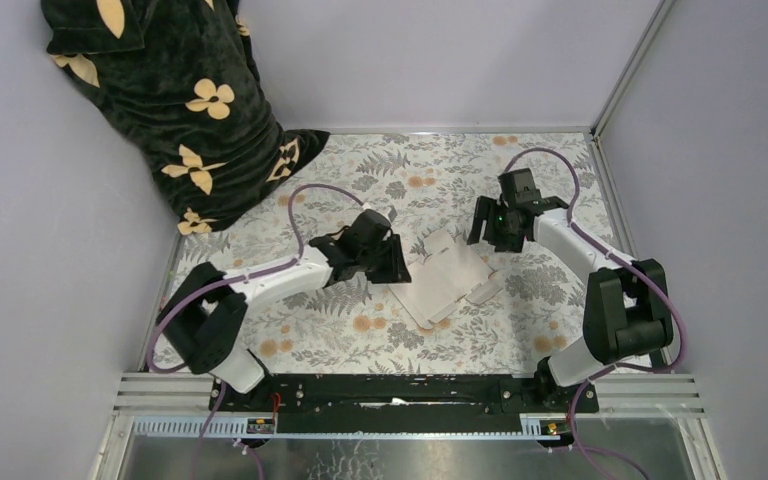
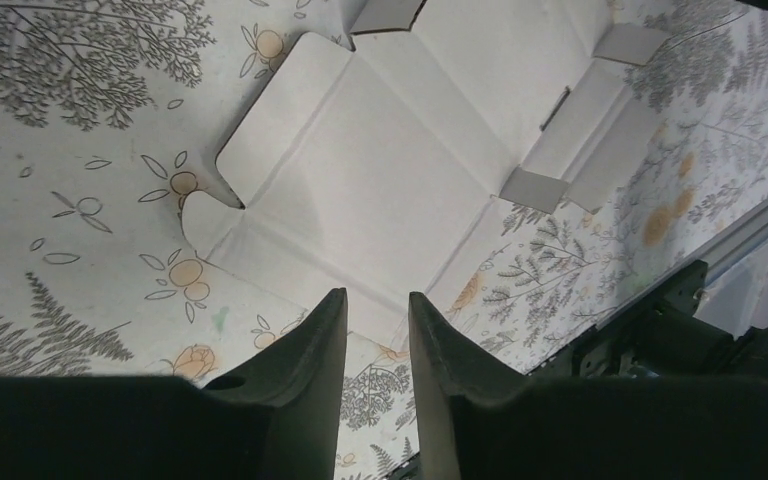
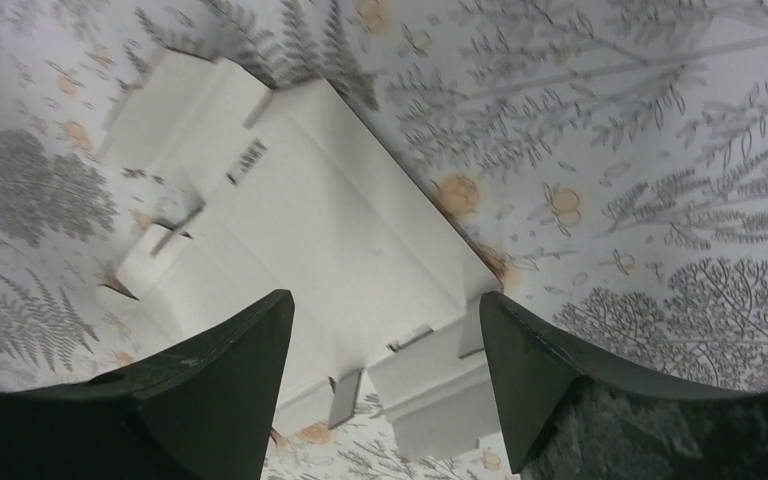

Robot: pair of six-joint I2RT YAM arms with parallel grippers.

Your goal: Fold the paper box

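The flattened white paper box [image 1: 440, 280] lies creased on the patterned mat, with several small flaps along its edges. My left gripper [image 1: 392, 262] is over the box's left side; in the left wrist view its fingertips [image 2: 378, 298] are close together with a narrow gap, and whether anything is held there is unclear. My right gripper [image 1: 480, 228] hangs above the box's upper right, open, with the box [image 3: 320, 230] beneath it in the right wrist view and nothing visible between the fingers.
A dark green floral cloth [image 1: 210, 150] drapes over the back left corner. Walls bound the sides and back. The mat [image 1: 410, 170] is clear behind the box and around it.
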